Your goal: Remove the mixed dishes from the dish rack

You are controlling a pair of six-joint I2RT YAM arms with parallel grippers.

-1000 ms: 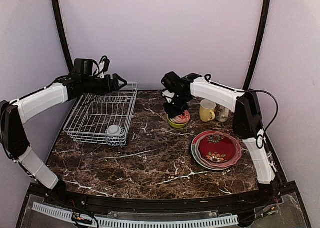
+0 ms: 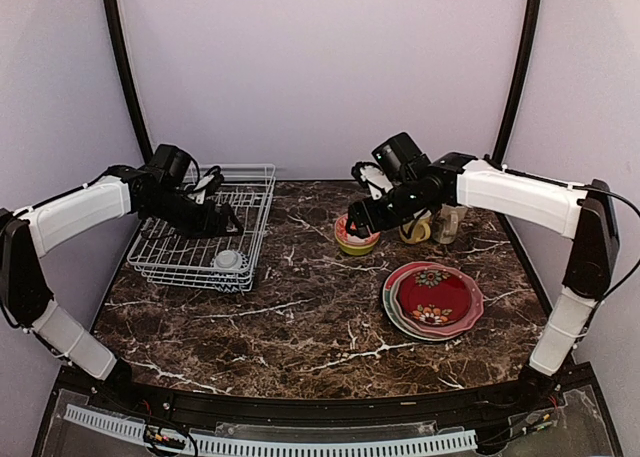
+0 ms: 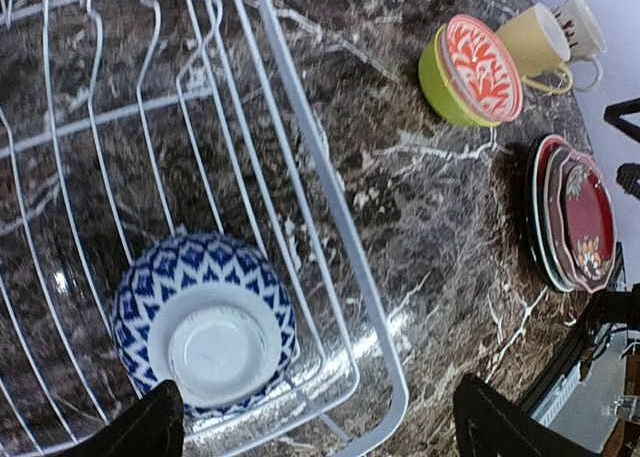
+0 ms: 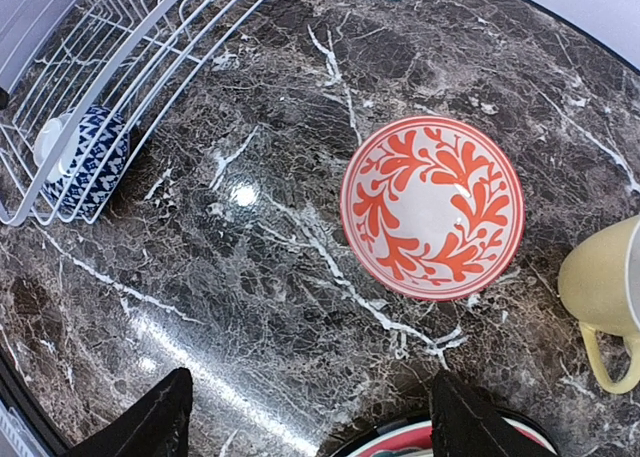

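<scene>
An upside-down blue-and-white bowl (image 3: 207, 322) lies at the front right corner of the white wire dish rack (image 2: 263, 215). Above the rack hangs my left gripper (image 2: 222, 223), open and empty, its fingers (image 3: 135, 432) spread wide over the bowl's end. On the counter, a red-and-white patterned bowl (image 4: 432, 207) rests in a green bowl (image 3: 440, 89). My right gripper (image 2: 358, 217) is near and above these stacked bowls, its fingers (image 4: 150, 422) apart with nothing between them. The rest of the rack looks empty, though the left arm covers part of it.
Stacked plates (image 2: 440, 297) with a red floral one on top lie at the front right. Behind them stand a yellow mug (image 4: 605, 277) and a pale mug (image 3: 580, 25). Between rack and plates the marble counter (image 2: 290, 317) is clear.
My left gripper has come forward and down, from the rack's back to over its middle. The right one has let go of the red-patterned bowl, now level in the green bowl, and moved slightly right.
</scene>
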